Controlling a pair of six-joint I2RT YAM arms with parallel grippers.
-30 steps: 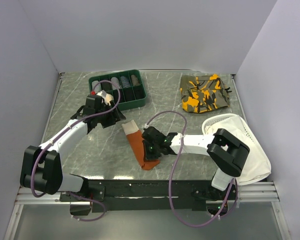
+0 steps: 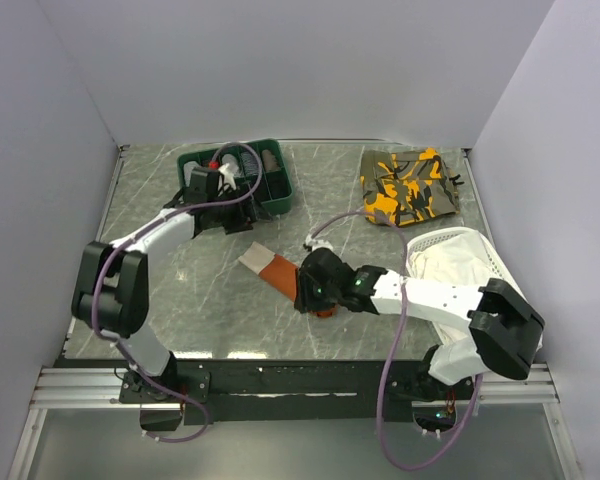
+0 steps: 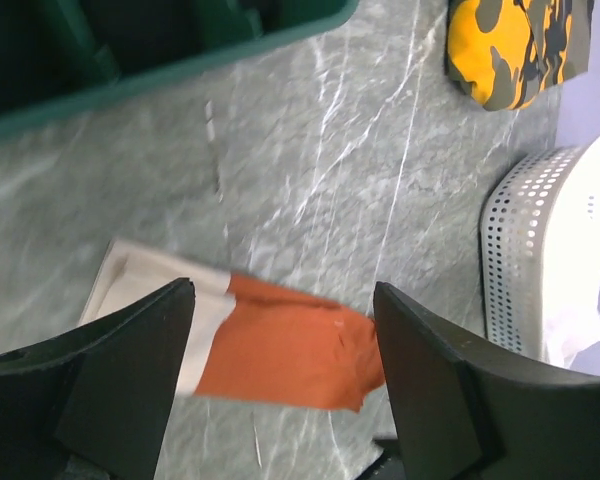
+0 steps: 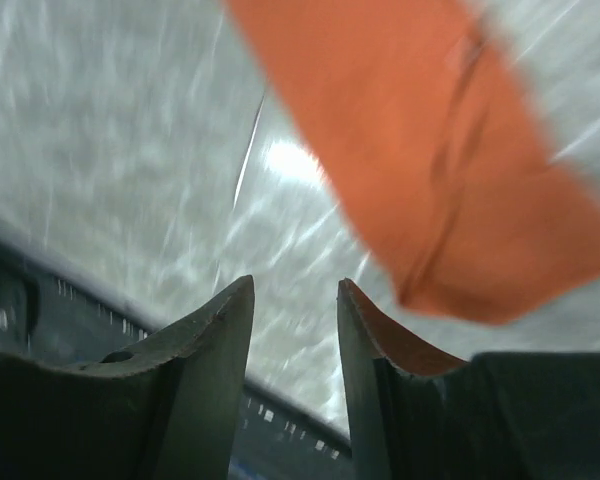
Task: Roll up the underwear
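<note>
The underwear (image 2: 277, 273) is a flat, folded strip lying diagonally on the table, orange with a beige end (image 2: 257, 256) toward the far left. In the left wrist view the orange cloth (image 3: 280, 350) shows a creased near end. My left gripper hangs above it, open and empty, close to the green box. Over the orange near part, my right gripper (image 2: 302, 298) hides some of the cloth from above. The right wrist view shows this gripper with a gap and only bare table between its fingers; the cloth lies beyond and to the right, blurred.
A green divided box (image 2: 285, 200) with several rolled items stands at the back, partly under my left gripper. A camouflage bag (image 2: 410, 185) lies at the back right. The white basket (image 2: 430, 240) with pale cloth is at the right edge. Table to the front left is bare.
The underwear's near end has swung to the right, leaving the strip more diagonal. My left gripper has shifted right and toward the box. The right forearm has moved outward, its gripper slightly nearer the back.
</note>
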